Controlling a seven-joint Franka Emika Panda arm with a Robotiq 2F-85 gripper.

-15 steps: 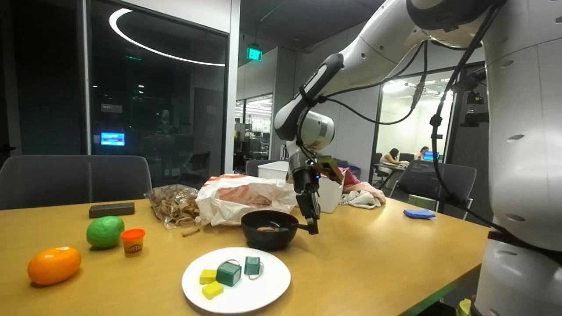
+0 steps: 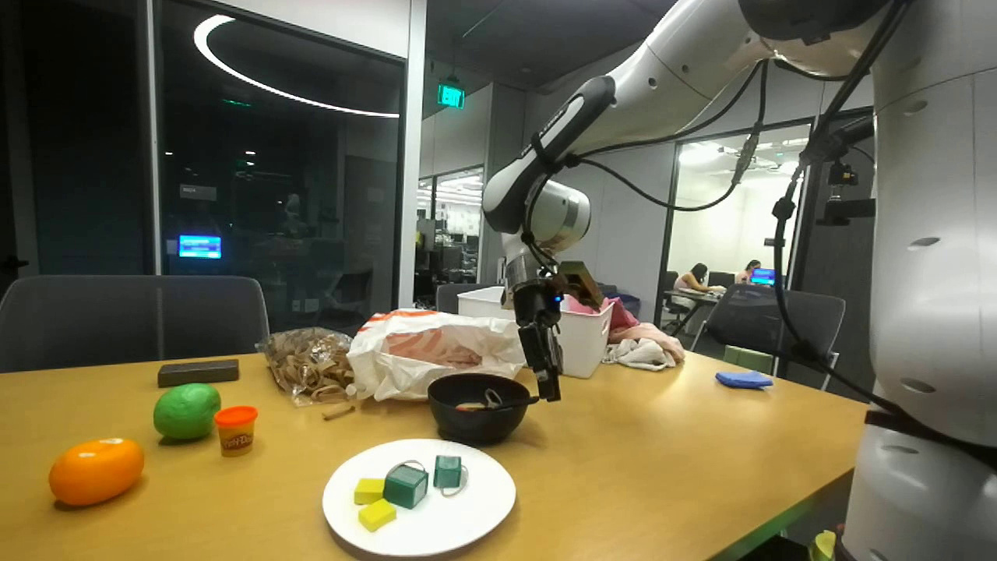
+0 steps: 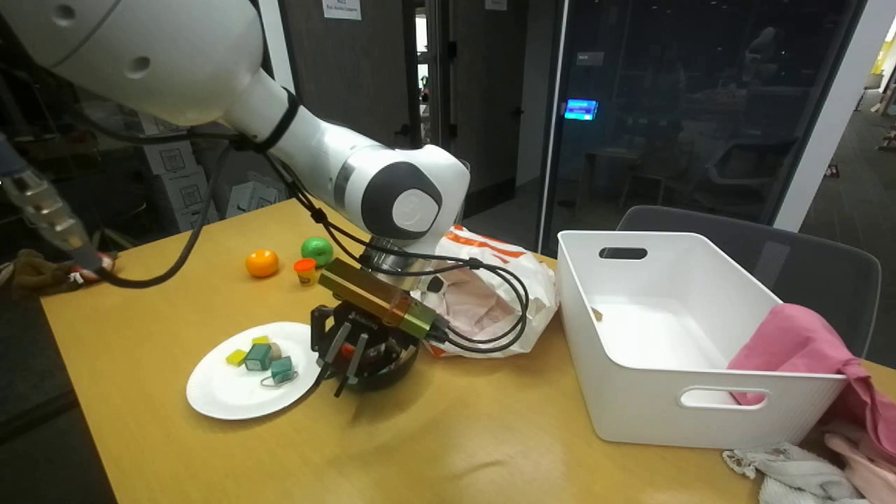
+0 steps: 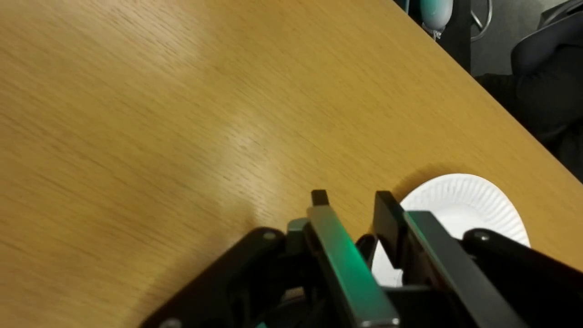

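Note:
A black pan [image 2: 478, 425] sits on the table beside the white plate, with some items inside that are hard to make out. My gripper [image 2: 551, 398] is at the handle [image 2: 521, 403] of a utensil resting in the pan, fingers pointing down. In the wrist view the two fingers of my gripper stand apart, partly open. A dark rounded end, likely the handle, shows low between them; whether they touch it I cannot tell. On the white plate [image 2: 350, 491] lie two yellow blocks [image 2: 378, 514] and two green blocks [image 2: 406, 487] with loops.
An orange fruit [image 2: 97, 472], a green fruit [image 2: 187, 411] and a Play-Doh tub [image 2: 235, 432] stand to one side. Behind the pan is a white plastic bag [image 2: 374, 366]. A large white bin [image 3: 663, 403] with pink cloth [image 3: 785, 340] stands nearby. The tabletop front right is clear.
In exterior view 1 my gripper has risen slightly and shifted a little left. The utensil's dark handle still shows at its fingertips. The pan's body and the plate have stayed put.

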